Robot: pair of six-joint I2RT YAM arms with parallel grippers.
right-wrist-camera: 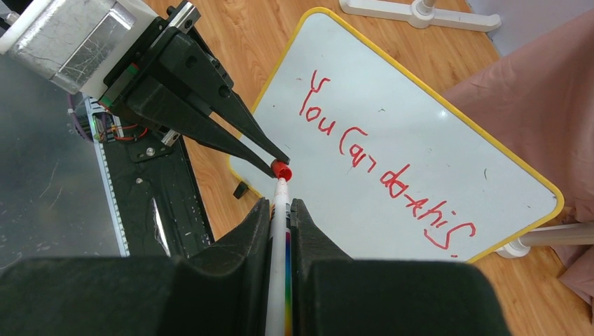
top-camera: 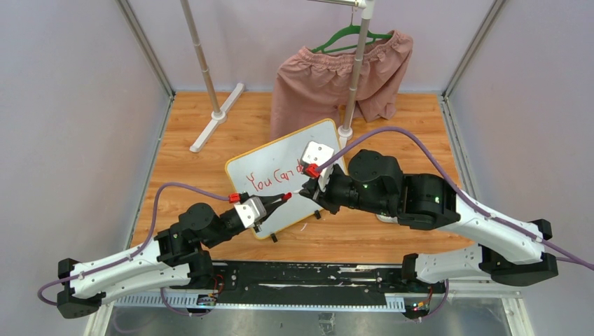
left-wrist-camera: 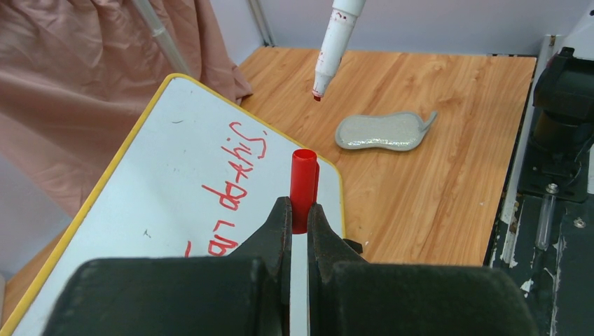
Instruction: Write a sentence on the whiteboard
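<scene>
The whiteboard [right-wrist-camera: 420, 140] with a yellow edge lies on the wooden floor, bearing red handwriting [right-wrist-camera: 356, 153] that reads "You Can do this" in the right wrist view. My left gripper is shut on a small red cap [left-wrist-camera: 304, 182], whose open end points away from the fingers. A white marker [right-wrist-camera: 279, 280] is clasped by my right gripper, which is shut on its body. The marker's red tip [left-wrist-camera: 317, 98] shows bare in the left wrist view, apart from the cap there. From above, tip and cap look very close; contact I cannot tell.
Pink shorts [top-camera: 319, 87] hang on a green hanger from a white rack [top-camera: 358, 63] behind the board. A silvery eye-mask-shaped item [left-wrist-camera: 382, 131] lies on the floor to the right. Floor to the board's left is clear.
</scene>
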